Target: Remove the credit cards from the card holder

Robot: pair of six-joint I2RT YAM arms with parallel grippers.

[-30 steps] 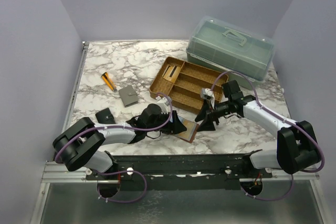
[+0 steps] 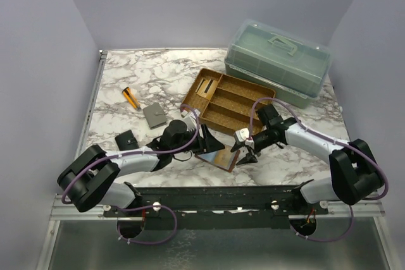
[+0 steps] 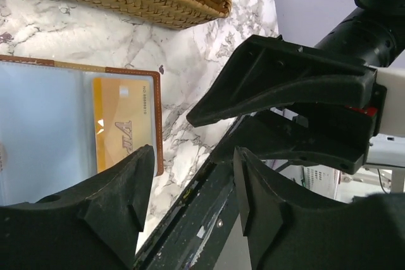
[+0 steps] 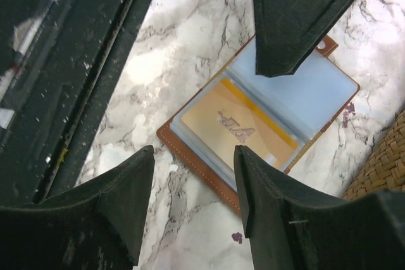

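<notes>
The open card holder (image 2: 209,159) lies flat on the marble between my grippers, with brown edges and clear sleeves. In both wrist views a gold card (image 3: 124,121) (image 4: 234,124) shows in one sleeve; the other sleeve (image 3: 41,131) looks pale blue. My left gripper is open over the holder, nothing visible between its fingers. My right gripper is open above the gold card side, its fingertips apart with nothing held.
A woven divided basket (image 2: 228,102) sits just behind the holder, with a clear plastic case (image 2: 278,58) behind it. A grey pad (image 2: 154,115), black item (image 2: 126,140) and orange knife (image 2: 131,98) lie left. The table's front edge is close.
My left gripper has moved slightly left and back from the holder. The right arm has shifted toward the front and left, closer over the holder.
</notes>
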